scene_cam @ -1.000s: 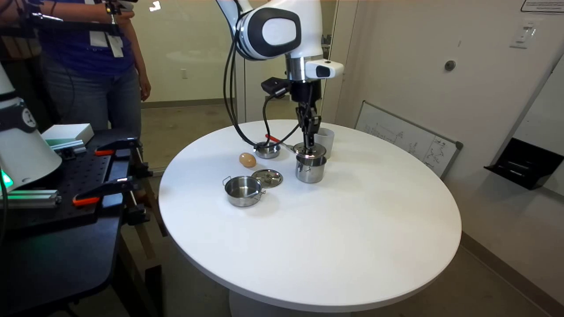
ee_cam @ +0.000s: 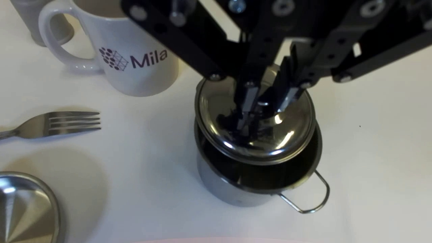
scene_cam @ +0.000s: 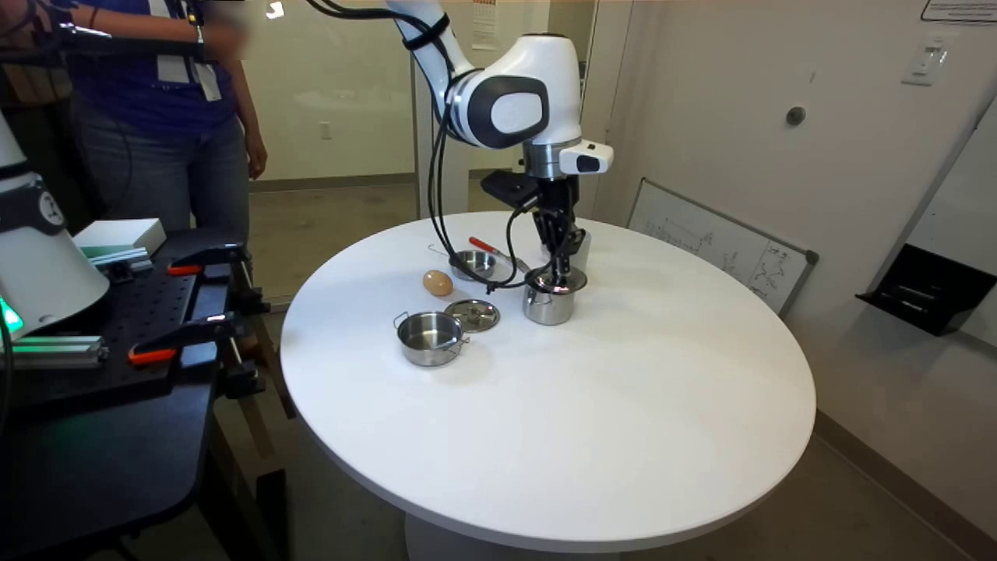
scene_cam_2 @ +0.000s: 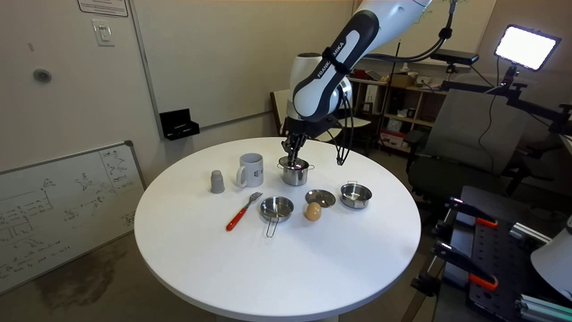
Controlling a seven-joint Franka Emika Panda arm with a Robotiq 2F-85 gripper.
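Observation:
My gripper is shut on the small knob of a shiny metal lid (ee_cam: 226, 131) in the wrist view. The lid lies over the mouth of a tall steel pot (ee_cam: 226, 186), off centre, with a dark crescent of the pot's inside showing at the near side. From the side, the lid (scene_cam: 572, 280) is at the height of the pot's rim, and whether it rests fully on the rim cannot be told. The pot (scene_cam_2: 295, 177) stands upright on the white table, wire handles out at its sides.
Beside the pot are a white mug (scene_cam_2: 252, 171), a grey shaker (scene_cam_2: 217, 181) and a red-handled fork (scene_cam_2: 244, 212). Nearer lie a small pan (scene_cam_2: 276, 208), an egg (scene_cam_2: 313, 211), a second lid (scene_cam_2: 320, 198) and a shallow pot (scene_cam_2: 355, 195). The table's right side (scene_cam: 682, 374) is clear.
My gripper and the lid in it have moved slightly right and down, with the wrist tilting. The lid was a little above the pot's rim before. The pot has stayed in place.

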